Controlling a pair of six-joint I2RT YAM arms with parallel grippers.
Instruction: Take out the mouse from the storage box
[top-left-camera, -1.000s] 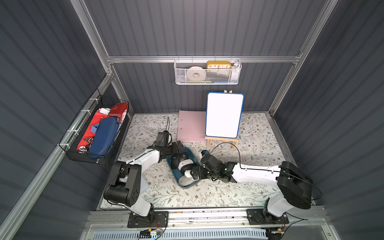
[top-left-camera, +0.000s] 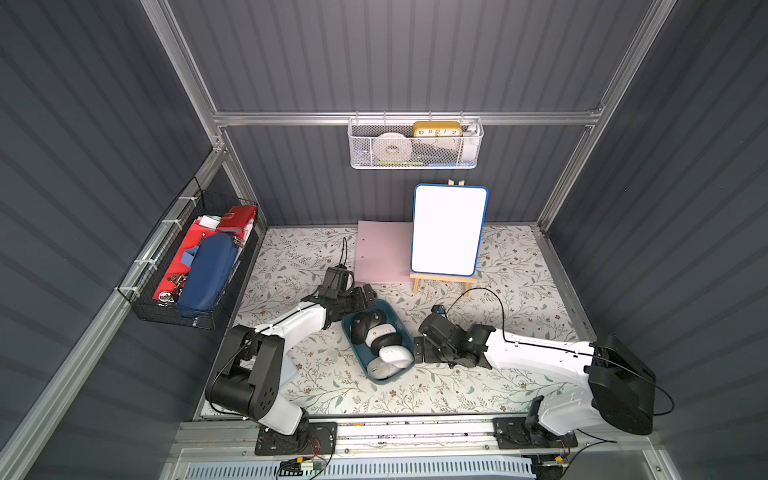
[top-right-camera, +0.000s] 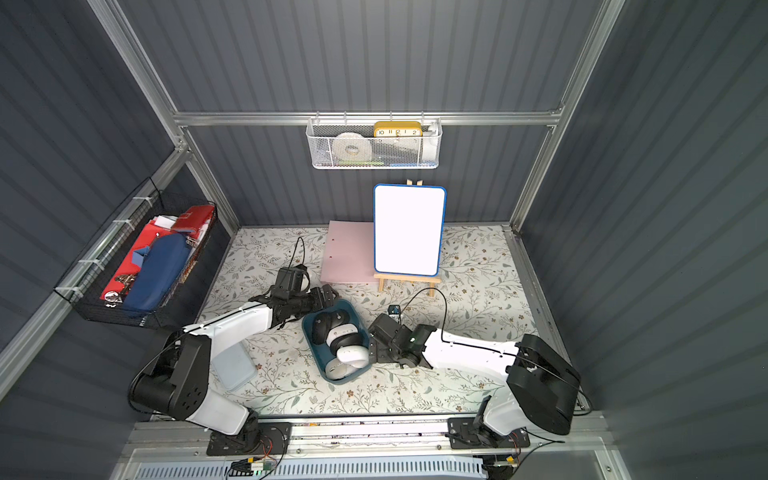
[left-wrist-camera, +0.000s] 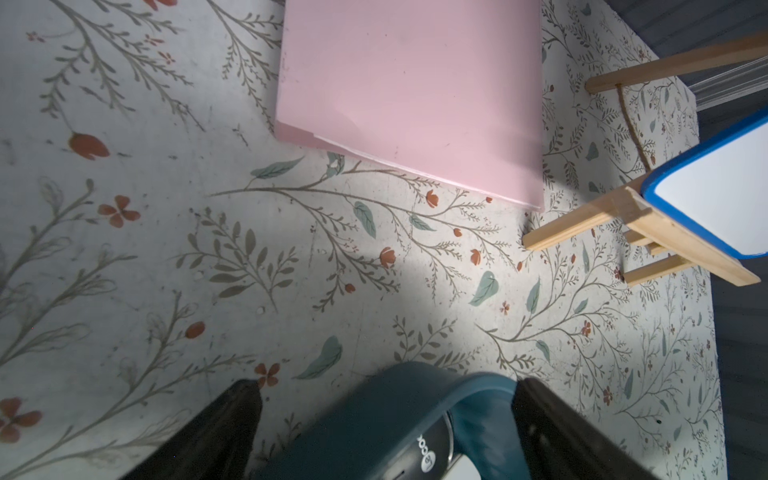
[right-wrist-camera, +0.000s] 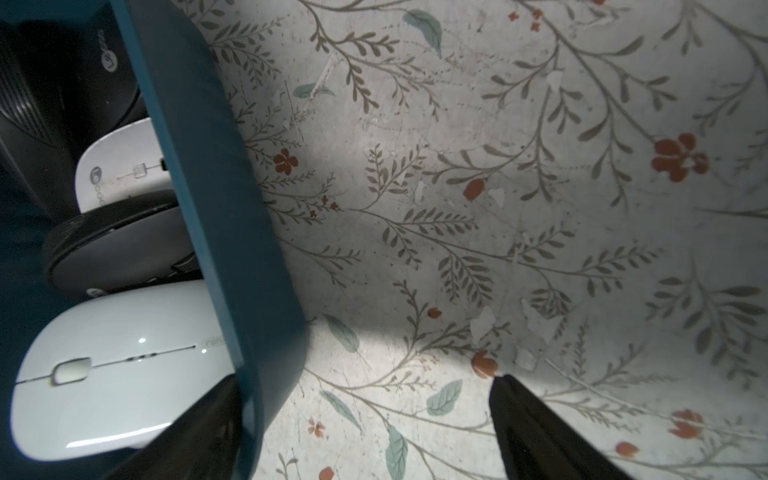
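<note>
The teal storage box (top-left-camera: 347, 336) sits on the floral mat with several black and white mice inside. A white mouse (right-wrist-camera: 120, 376) lies at its front end, beside a black mouse (right-wrist-camera: 120, 240). My open left gripper is at the box's back-left end, its fingers over the rim. My open right gripper is at the box's front-right wall, one finger near the rim, the other over bare mat.
A pink board (top-left-camera: 382, 248) lies behind the box, beside a whiteboard on a wooden easel (top-left-camera: 448, 228). A black wire basket (top-left-camera: 209, 320) hangs at left; free mat lies right of the easel (top-left-camera: 520, 296).
The box has shifted slightly to the right since about a second ago. My right gripper has moved right, off the top of the box, and my left gripper has also moved slightly right.
</note>
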